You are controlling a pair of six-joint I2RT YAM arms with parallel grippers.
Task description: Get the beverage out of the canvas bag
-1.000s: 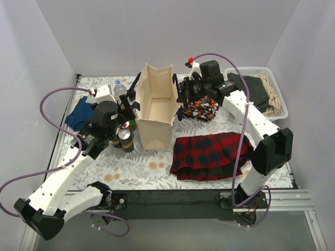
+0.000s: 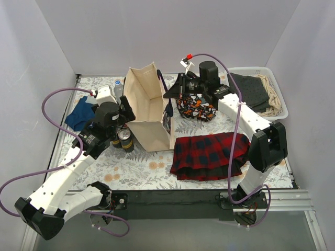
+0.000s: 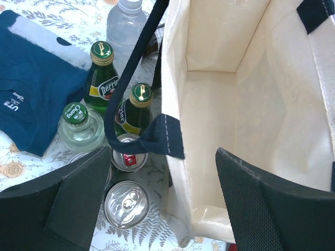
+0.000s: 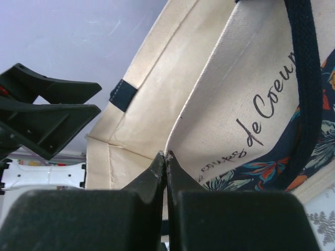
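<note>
The cream canvas bag (image 2: 142, 97) stands mid-table with its mouth spread, and its visible inside looks bare. My right gripper is shut on the bag's right rim, pinching the cloth. To the left of the bag my left gripper stands open; nothing lies between its fingers. Drinks are grouped below it: a green Perrier bottle (image 3: 102, 78), a second green bottle (image 3: 137, 107), a clear Chang bottle (image 3: 81, 128), a clear water bottle (image 3: 125, 34) and several cans, one being a silver-topped can (image 3: 126, 205).
A blue shirt (image 2: 79, 114) lies at the left. Right of the bag are a patterned cloth (image 2: 196, 111), a red plaid cloth (image 2: 207, 154) and a white basket (image 2: 284, 107) of fabric. The front table strip is clear.
The right gripper has carried the bag's rim leftward, and the bag leans left, nearer the drinks and the left gripper. The left arm stays nearly still.
</note>
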